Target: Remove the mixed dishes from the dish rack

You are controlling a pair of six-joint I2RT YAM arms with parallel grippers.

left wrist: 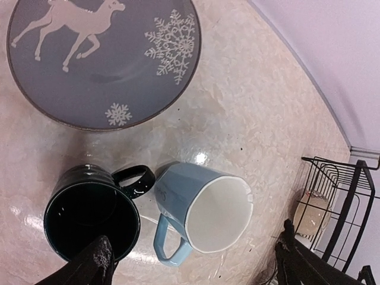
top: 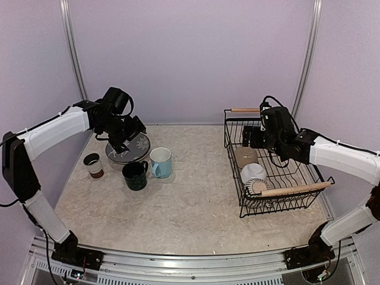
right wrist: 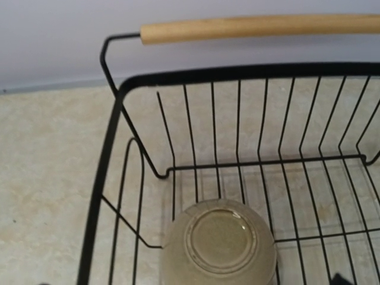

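In the black wire dish rack [top: 285, 196] on the right, a brown bowl [top: 246, 155] lies upside down, with a white bowl [top: 253, 172] and a patterned dish [top: 257, 187] in a row in front of it. Above the rack's back part hangs my right gripper [top: 254, 136], open; the upturned brown bowl [right wrist: 221, 249] shows below it. On the left, a dark green mug [left wrist: 92, 217] and a light blue mug [left wrist: 202, 208] stand upright side by side. My left gripper [top: 130, 135] hovers open above the grey plate [left wrist: 101, 59], clear of the dark mug.
A small white and brown cup [top: 93, 165] stands at the far left. The table's middle, between the blue mug and the rack, is clear. Wooden handles [top: 297, 189] rise at the rack's ends.
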